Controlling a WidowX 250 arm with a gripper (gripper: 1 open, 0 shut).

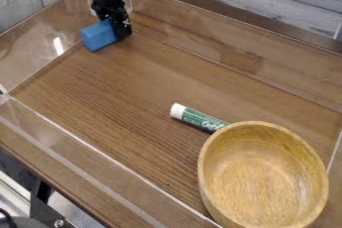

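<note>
My black gripper (110, 20) reaches down from the top left of the camera view, shut on a blue block (98, 36) at the far left of the wooden table (154, 82). The fingers partly hide the block's upper part, and whether it rests on the surface is hard to tell.
A green-and-white tube (199, 118) lies at the middle right, beside a large tan bowl (261, 177) in the lower right corner. The middle and upper right of the table are clear.
</note>
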